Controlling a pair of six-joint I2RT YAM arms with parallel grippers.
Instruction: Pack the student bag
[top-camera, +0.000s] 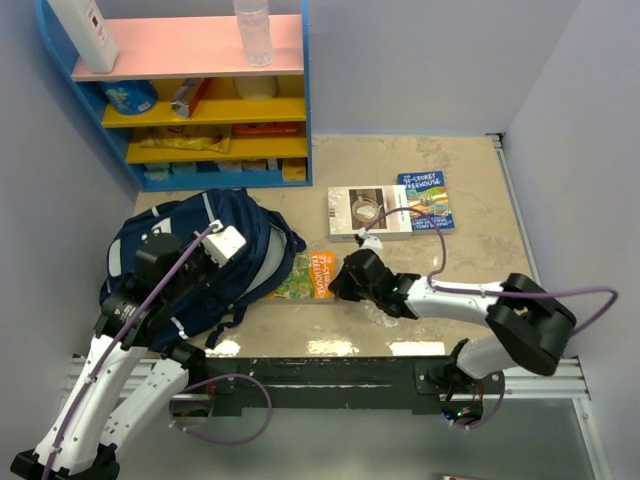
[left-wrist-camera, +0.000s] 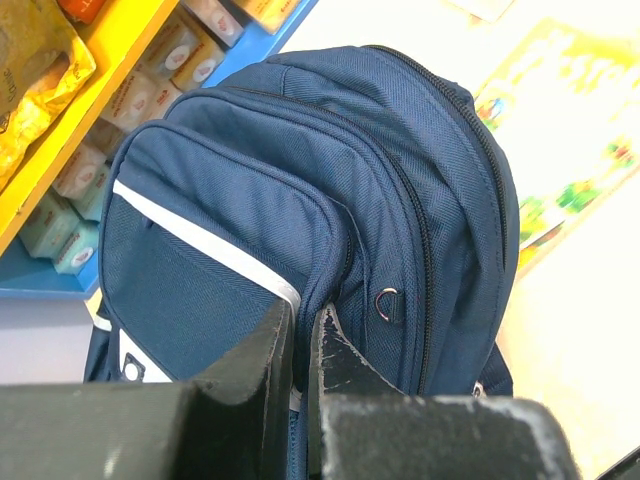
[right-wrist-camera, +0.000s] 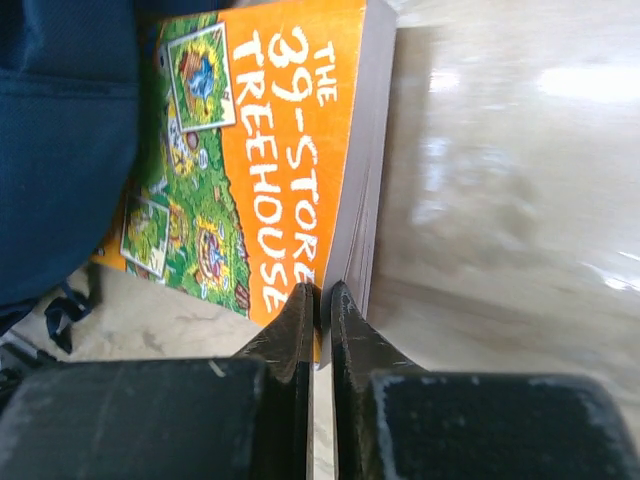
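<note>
A dark blue backpack (top-camera: 185, 225) lies at the left of the table, its fabric filling the left wrist view. My left gripper is shut on a fold of that bag's fabric near the white stripe. Beside the bag's right side is an orange and green book (top-camera: 306, 277), titled The 39-Storey Treehouse. My right gripper is shut on a corner of the book (right-wrist-camera: 275, 150) at its page edges. In the right wrist view the book's left end is partly hidden by the bag's blue fabric (right-wrist-camera: 65, 130).
Behind the right arm, a white book (top-camera: 352, 226) with a cup picture lies against a blue book (top-camera: 428, 200). A blue and yellow shelf (top-camera: 220, 108) with goods stands behind the bag. The table's right side is clear.
</note>
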